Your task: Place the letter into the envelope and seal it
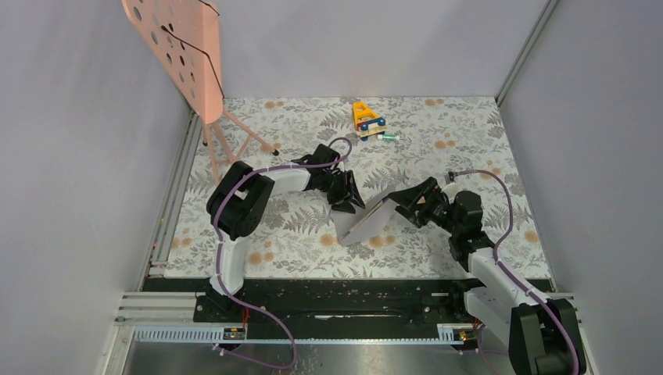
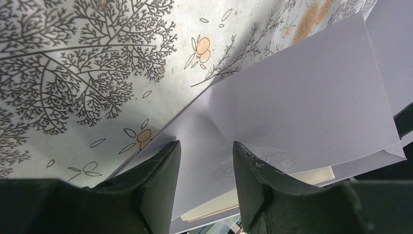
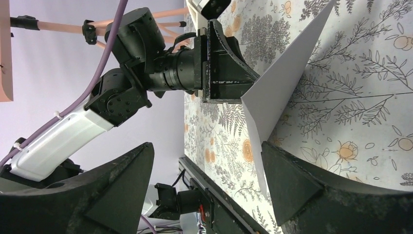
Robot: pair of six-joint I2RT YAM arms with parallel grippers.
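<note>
A grey envelope lies on the patterned table between my grippers, its flap raised at an angle. A cream letter shows along its opening in the left wrist view. My left gripper is low over the envelope's left part, fingertips apart on its grey paper. My right gripper stands open at the envelope's right side; in the right wrist view the folded paper rises between it and the left arm, its near edge by one finger.
A yellow and blue toy and a small green tube lie at the back. A pink perforated board on a stand is at the back left. The table's front edge lies below the arms.
</note>
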